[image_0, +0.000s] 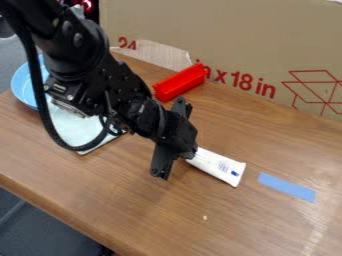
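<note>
My black gripper (174, 150) is low over the wooden table, at the left end of a white tube (218, 166) that lies flat, angled toward the lower right. The fingers look close together over that end and hide part of it; whether anything is between them cannot be seen.
A red object (181, 82) lies at the back before a cardboard box (227, 35). A light blue bowl (24, 85) and a white cloth (78, 130) are at the left, partly behind my arm. Blue tape (286, 187) is on the right. The front of the table is clear.
</note>
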